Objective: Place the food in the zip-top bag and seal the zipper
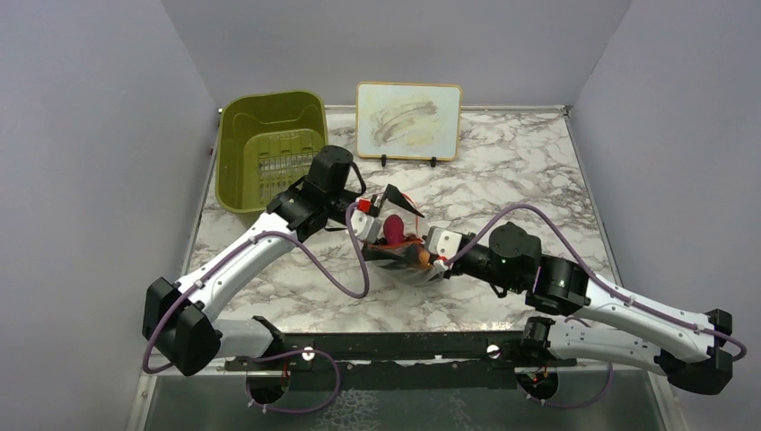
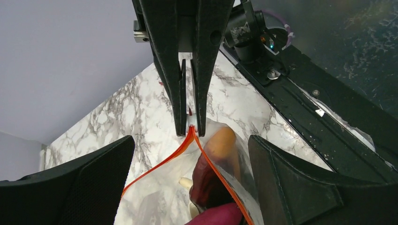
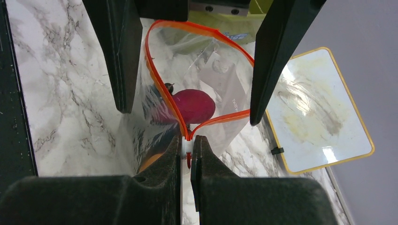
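A clear zip top bag (image 3: 225, 79) with an orange zipper rim stands on the table, its mouth gaping. Inside are a magenta food piece (image 3: 195, 106), a tan-orange one (image 2: 221, 143) and some darker food. My right gripper is shut on the white zipper slider (image 3: 187, 143), where the two orange strips meet. My left gripper (image 1: 414, 235) is open, its widely spread fingers (image 2: 103, 173) on either side of the bag's mouth near the slider. Nothing is visibly clamped between them. From above, the left arm covers part of the bag.
A green basket (image 1: 228, 162) stands at the back left. Behind the bag is a small whiteboard (image 1: 408, 121) on black feet. The marble table (image 1: 511, 171) is bare at the back right. Its dark front edge (image 1: 386, 344) runs close to both arm bases.
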